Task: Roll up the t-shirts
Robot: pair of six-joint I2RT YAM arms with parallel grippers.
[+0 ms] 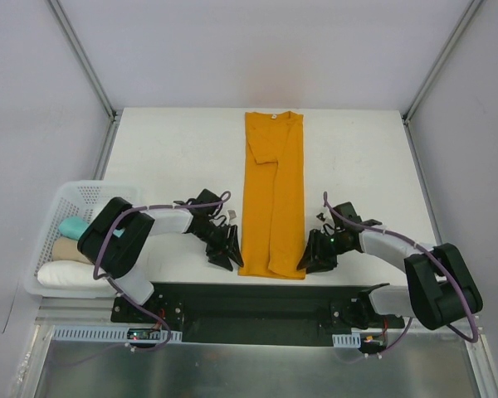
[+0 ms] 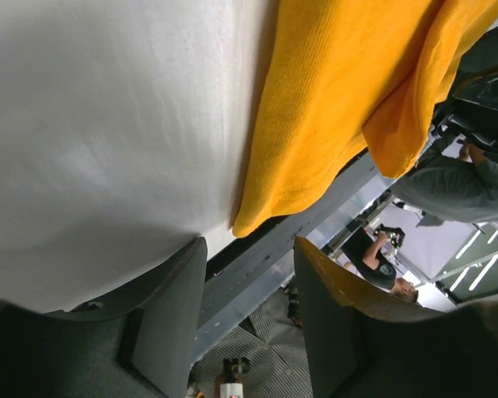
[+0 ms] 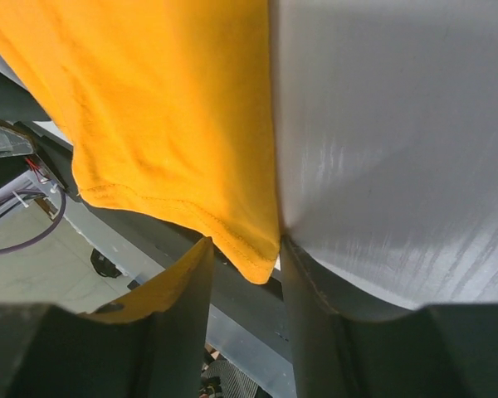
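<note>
An orange t-shirt [image 1: 274, 199] lies folded into a long strip down the middle of the white table [image 1: 357, 141]. My left gripper [image 1: 231, 255] is at its bottom left corner; in the left wrist view the open fingers [image 2: 170, 307] sit just short of the corner. My right gripper [image 1: 311, 255] is at the bottom right corner; in the right wrist view the shirt's corner [image 3: 253, 261] lies between its parted fingertips. Both grippers are low at the near edge of the table.
A white basket [image 1: 54, 240] with rolled teal, tan and white cloths stands at the left. The table is clear on both sides of the shirt's upper part.
</note>
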